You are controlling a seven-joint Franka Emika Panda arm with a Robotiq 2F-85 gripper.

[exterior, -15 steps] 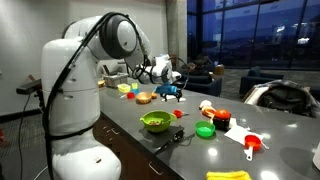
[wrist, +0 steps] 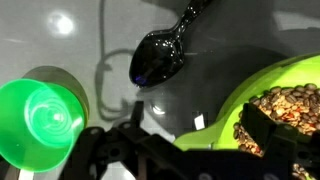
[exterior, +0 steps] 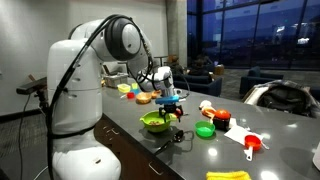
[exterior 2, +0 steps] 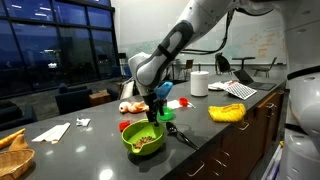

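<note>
My gripper (exterior: pixel 170 107) hangs low over the far edge of a green bowl (exterior: pixel 146 125), tilted downward. In the wrist view its dark fingers stand wide apart and nothing is between them. Reddish-brown beans (wrist: pixel 288 102) lie inside the bowl, whose rim passes beneath the right-hand finger. A black spoon (wrist: pixel 157 58) rests on the grey table beside the bowl. At the left of the wrist view is a bright green cup (wrist: pixel 42 122), clear of the fingers.
A red pan (exterior: pixel 252 142), a green dish (exterior: pixel 205 129) and a yellow cloth (exterior: pixel 228 175) occupy other parts of the table. An orange bowl (exterior 2: pixel 14 161) stands near its far end. Bare tabletop (exterior 2: pixel 75 150) lies beside the green bowl.
The arm has come down and toward the green bowl from higher and farther back. The bowl and spoon appear to be where they were.
</note>
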